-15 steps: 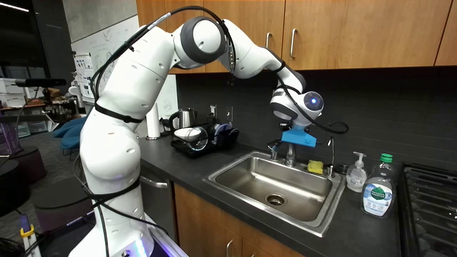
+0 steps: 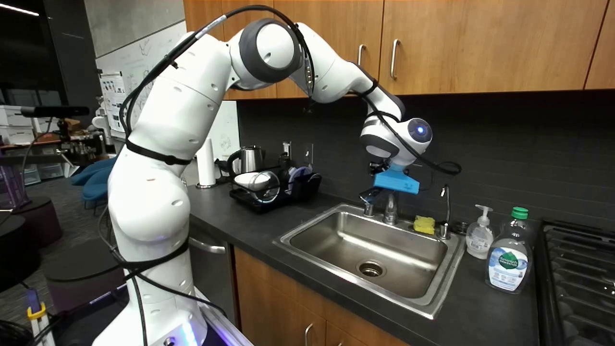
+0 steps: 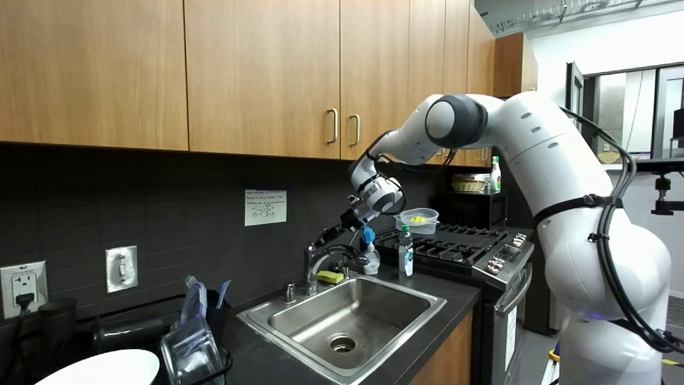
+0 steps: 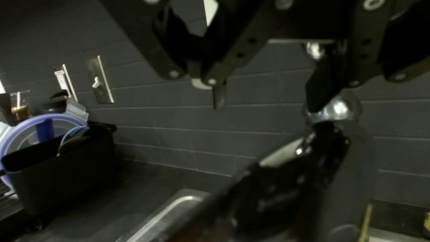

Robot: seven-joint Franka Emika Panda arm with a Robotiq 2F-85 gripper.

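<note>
My gripper is open, its two dark fingers standing apart with the wall tiles visible between them. In the wrist view, the right finger (image 4: pixel 322 88) overlaps the shiny rounded top of the faucet (image 4: pixel 348 105); contact cannot be judged. A blurred, dark, glossy part fills the lower middle of that view. From exterior view 2, the gripper (image 3: pixel 319 241) is close above the chrome faucet (image 3: pixel 309 269). Exterior view 1 shows the blue bracket (image 2: pixel 396 181) at the wrist hiding much of the gripper and the faucet's top. The steel sink (image 2: pixel 340 222) is empty.
A yellow sponge (image 2: pixel 424 225), a soap pump (image 2: pixel 479 233) and a green-capped bottle (image 2: pixel 509 253) stand right of the faucet. Left of the sink is a dish rack (image 2: pixel 253 203) with dishes. Cabinets (image 2: pixel 490 46) hang above. The stove (image 2: pixel 579 271) lies at the right.
In exterior view 1, the wrist and blue bracket have shifted slightly left and up over the faucet. The sink, sponge and bottles have not moved.
</note>
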